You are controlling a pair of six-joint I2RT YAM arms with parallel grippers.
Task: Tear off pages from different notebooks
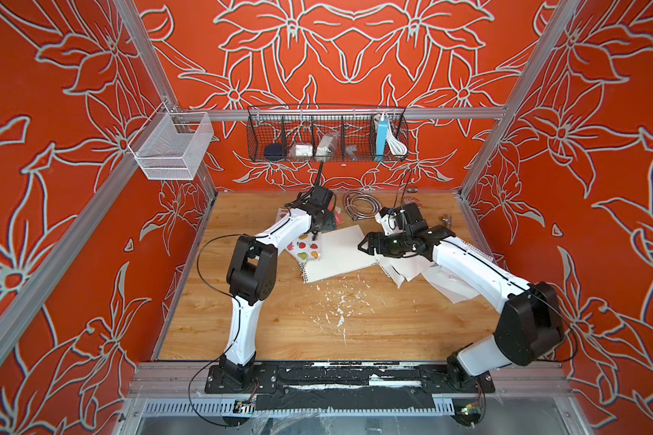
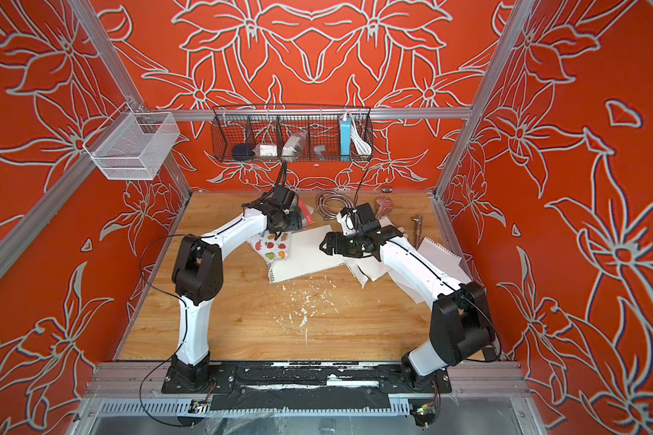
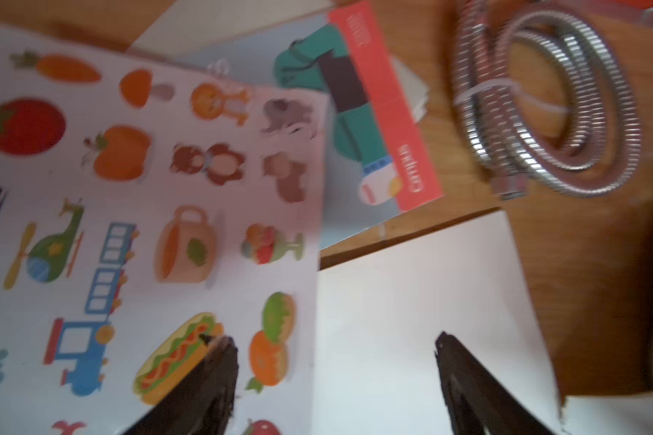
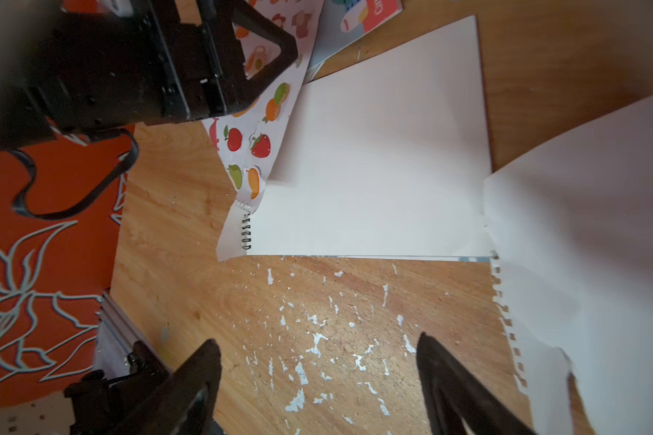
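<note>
A spiral notebook with a blank white page lies mid-table. A sticker sheet covered in pictures overlaps its left side, over a blue-and-red card. My left gripper hangs over the sticker sheet and the notebook's left part, open and empty, as the left wrist view shows. My right gripper is open above the notebook's right part, with nothing between its fingers. Crumpled white sheets with torn perforated edges lie to the right, partly over another spiral pad.
A coiled metal hose lies behind the notebook. A wire basket hangs on the back wall, a white mesh basket on the left. The front table is mostly bare, with paper scraps in the middle.
</note>
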